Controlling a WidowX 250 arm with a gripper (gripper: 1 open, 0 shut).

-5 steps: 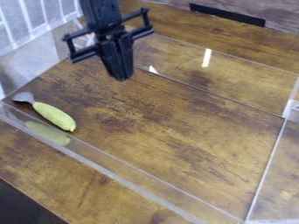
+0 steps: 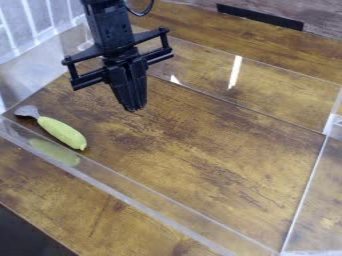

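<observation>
A black robot gripper (image 2: 131, 98) hangs from the top, a little left of centre, above the wooden floor of a clear-walled enclosure. Its fingers point down, and whether they are apart is hard to make out; nothing shows held in them. Below and to the left lies a pale yellow-green banana-like object (image 2: 63, 132), with a small silver-grey piece (image 2: 28, 112) at its upper left end, close to the left wall.
Clear low walls (image 2: 313, 185) border the wooden floor (image 2: 207, 165). The middle and right of the enclosure are bare. A dark strip (image 2: 261, 17) sits at the back.
The gripper has moved down over the last second, staying above the wooden floor. The yellow-green object has not moved.
</observation>
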